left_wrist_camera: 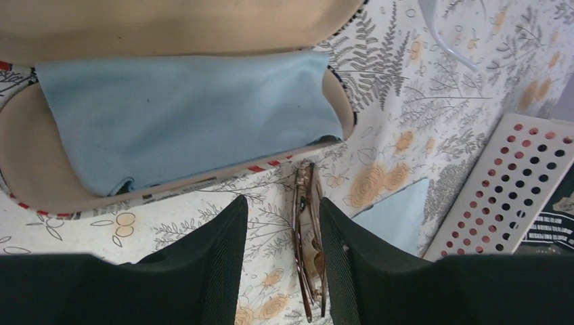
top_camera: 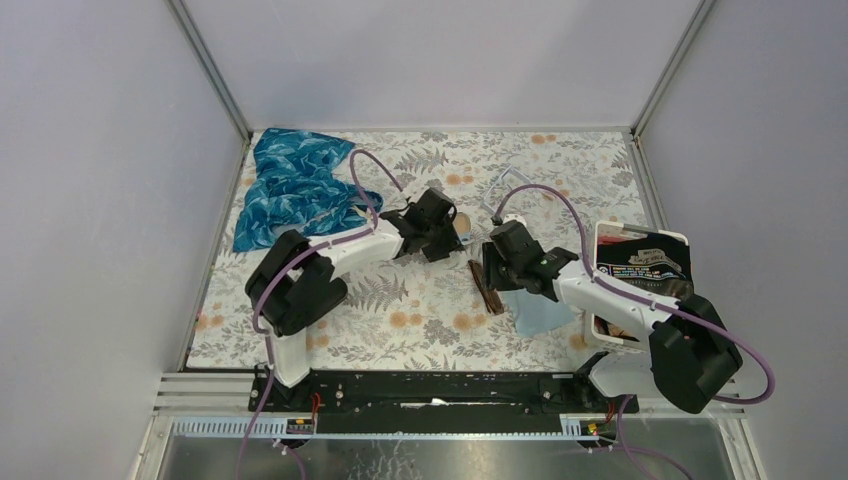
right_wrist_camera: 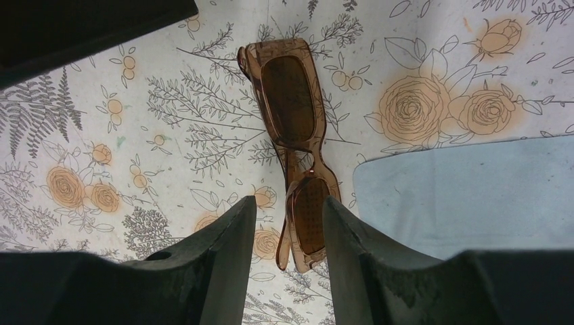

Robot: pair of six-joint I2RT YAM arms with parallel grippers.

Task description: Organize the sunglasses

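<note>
Brown, see-through sunglasses (right_wrist_camera: 290, 101) lie folded on the patterned cloth, below my right gripper. That gripper is open, and its fingers are apart from the glasses. An open case with a tan inside (left_wrist_camera: 203, 30) holds a light blue cloth (left_wrist_camera: 196, 115); only a small part of the case (top_camera: 462, 226) shows from the top, behind the left arm. Over the table in front of the case, my left gripper is open with nothing held. Far back on the right is a pair of clear glasses (top_camera: 505, 185).
Another light blue cloth (top_camera: 541, 312) lies flat right of the sunglasses. A white basket (top_camera: 593, 262) with a black packet stands at the right. Crumpled blue plastic (top_camera: 295, 185) covers the back left. A dark case (top_camera: 333, 293) is partly under the left arm.
</note>
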